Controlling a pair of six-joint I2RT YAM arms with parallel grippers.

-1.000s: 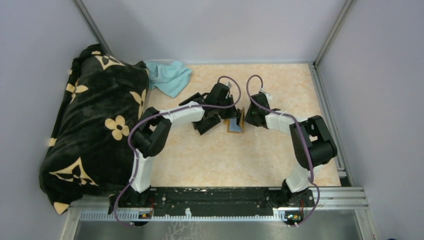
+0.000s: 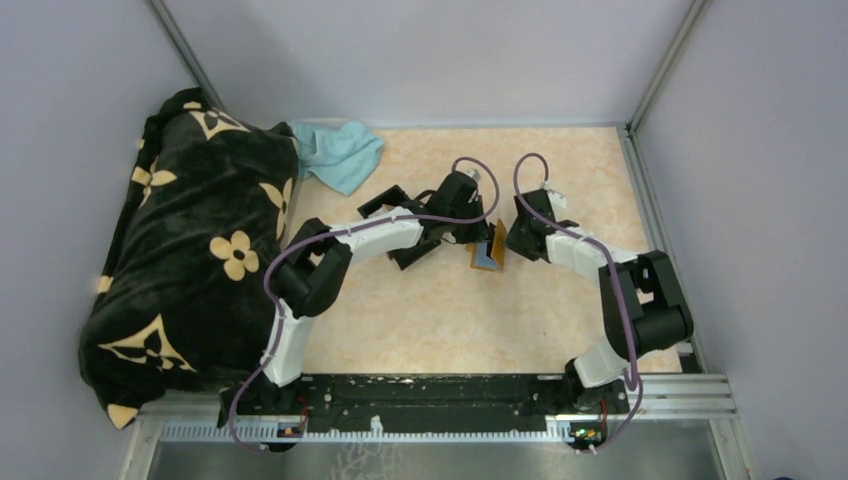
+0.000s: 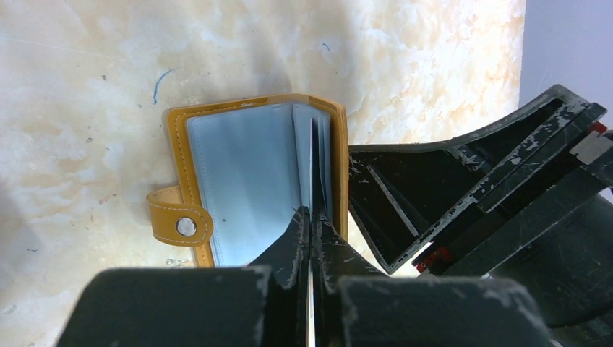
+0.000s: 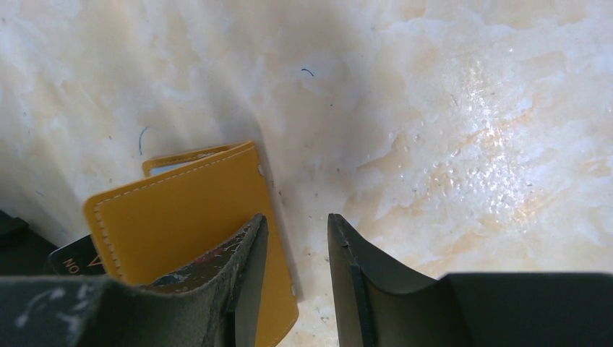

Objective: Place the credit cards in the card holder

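Observation:
The tan card holder (image 2: pixel 486 262) with pale blue sleeves stands open on the table between my grippers. Its brown cover (image 4: pixel 209 188) is raised on the right side. In the left wrist view, my left gripper is shut on a thin black card (image 3: pixel 316 155), seen edge-on among the upright sleeves. How deep the card sits in a sleeve cannot be made out. Part of a black card (image 4: pixel 77 258) also shows behind the cover in the right wrist view. My right gripper is part open beside the cover, with the cover's edge and bare table visible between its fingers.
A black rack-like object (image 2: pixel 415 254) lies partly under the left arm. The blue cloth (image 2: pixel 342 156) is at the back left, and a dark flowered blanket (image 2: pixel 190 260) fills the left side. Table front and back right are clear.
Both grippers and the card holder have shifted right and slightly toward the front of the table. The black card stays at the left gripper's fingers.

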